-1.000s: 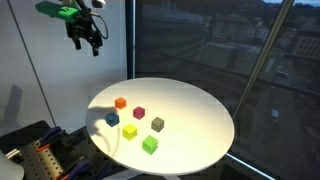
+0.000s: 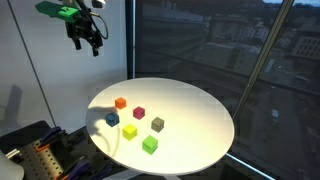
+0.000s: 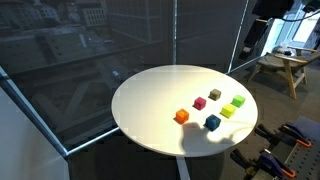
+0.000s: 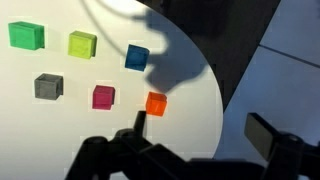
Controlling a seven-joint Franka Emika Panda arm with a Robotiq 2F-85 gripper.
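Six cubes rest apart from one another on a white oval table (image 2: pixel 195 130): orange (image 4: pixel 156 103), blue (image 4: pixel 137 57), magenta (image 4: pixel 103 97), yellow (image 4: pixel 82 44), green (image 4: pixel 27 35) and grey (image 4: pixel 48 86). High over the table's edge, well clear of every cube, hangs my gripper (image 2: pixel 86 50). In the wrist view its dark fingers are spread wide at the bottom of the picture, with the orange cube showing far below, between and beyond them. Nothing is held; the gripper is open.
Bare tabletop stretches away on the far side of the cubes (image 3: pixel 140 105). Dark floor and the arm's mount (image 2: pixel 50 150) lie beside the near edge. A wooden chair (image 3: pixel 285 68) stands behind, and large windows line the room.
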